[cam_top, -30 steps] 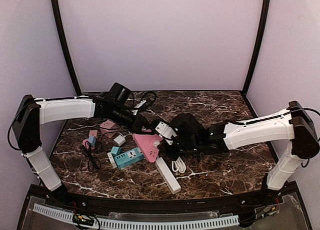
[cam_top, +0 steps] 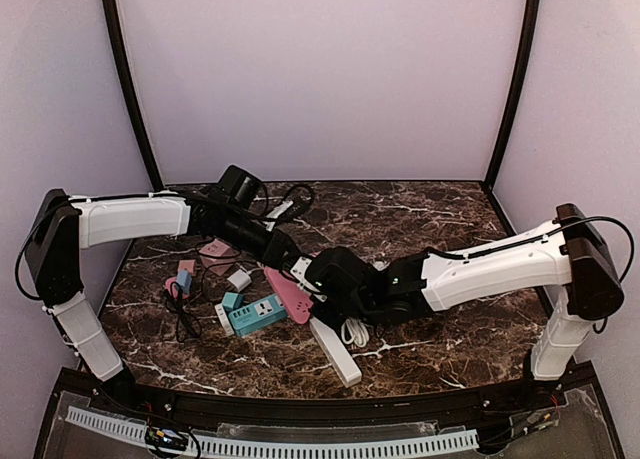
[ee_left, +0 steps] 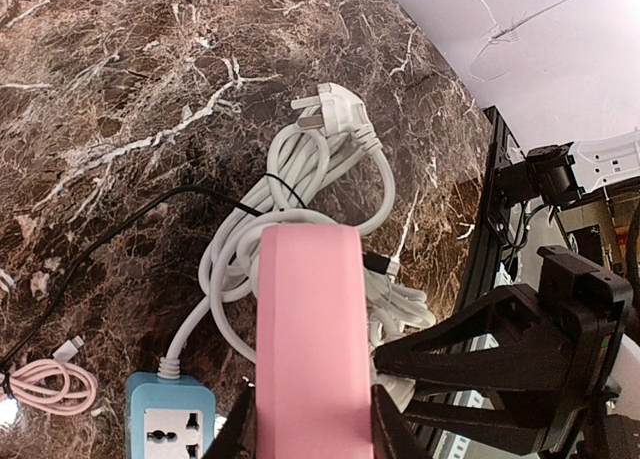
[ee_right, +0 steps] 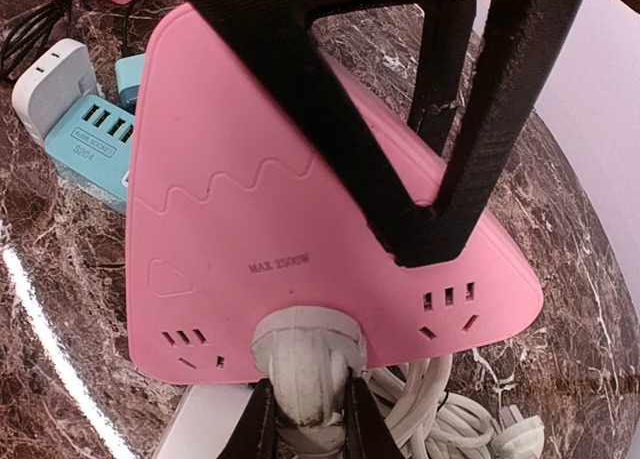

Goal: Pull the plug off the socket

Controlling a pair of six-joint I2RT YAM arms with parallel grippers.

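Note:
A pink triangular socket (ee_right: 240, 209) is held raised, with my left gripper shut on it. One black finger of that gripper lies across the socket's face in the right wrist view. A white plug (ee_right: 308, 354) meets the face near its lower edge, and no gap shows between them. Around the plug's body my right gripper is shut. From the left wrist side the socket (ee_left: 312, 329) appears edge-on and hides the plug, while the right gripper's fingers (ee_left: 470, 344) reach in behind it. In the top view, the arms partly cover the socket (cam_top: 290, 295).
Under the socket lie a coiled white cable with its own plug (ee_left: 340, 109) and a long white power strip (cam_top: 336, 353). To the left are a blue socket strip (cam_top: 258, 315), small blocks and black cables. Bare table (cam_top: 440, 214) stretches out at the back right.
Over the last second my right gripper has moved left and in against the pink socket, covering the plug from above. The left arm and socket stay nearly still.

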